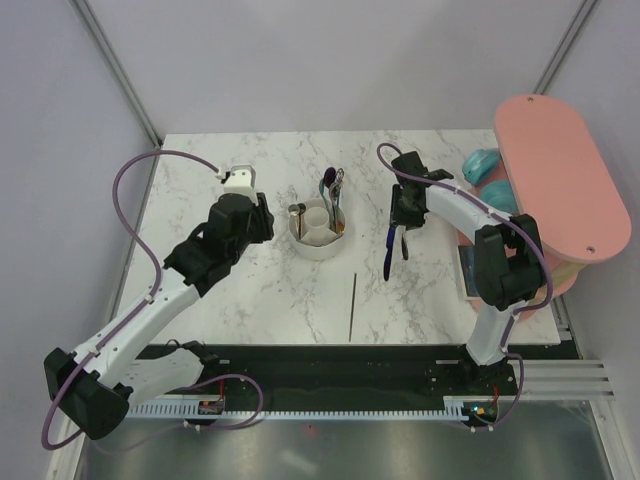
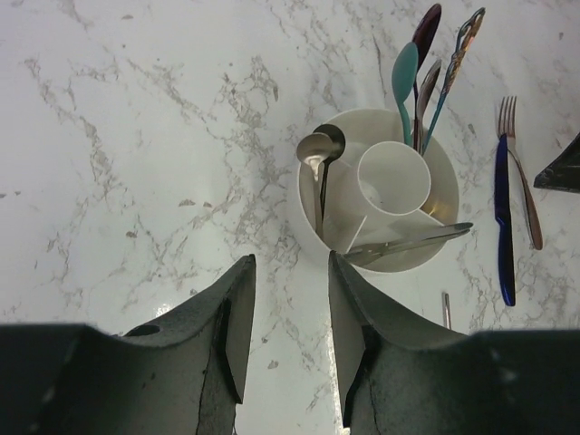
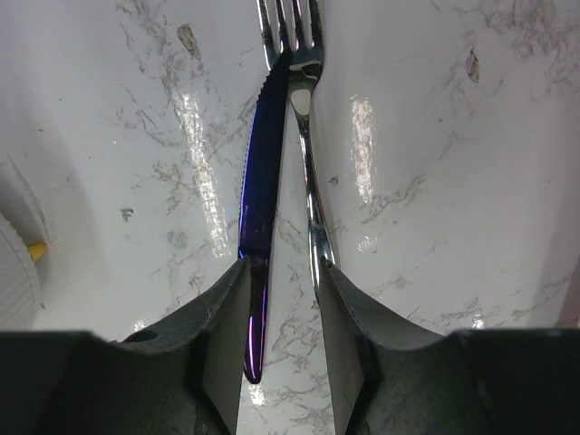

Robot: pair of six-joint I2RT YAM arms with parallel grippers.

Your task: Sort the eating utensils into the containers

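A white round container (image 1: 317,251) with compartments stands mid-table, left of my right gripper. In the left wrist view it holds two spoons (image 2: 316,149) on the left, several utensils (image 2: 406,77) at the back, and knife-like pieces (image 2: 412,242) in front. To its right, a blue knife (image 3: 260,181) and a silver fork (image 3: 309,154) lie side by side, the knife's tip touching the fork's tines. My right gripper hovers open above them. Left of the container, my left gripper is part open, empty between its fingers.
A thin dark stick-like utensil (image 1: 352,306) lies near the front edge. At right stand a pink rounded stand (image 1: 562,175), teal objects (image 1: 482,164) and a dark tray (image 1: 467,270). The table's left side is clear.
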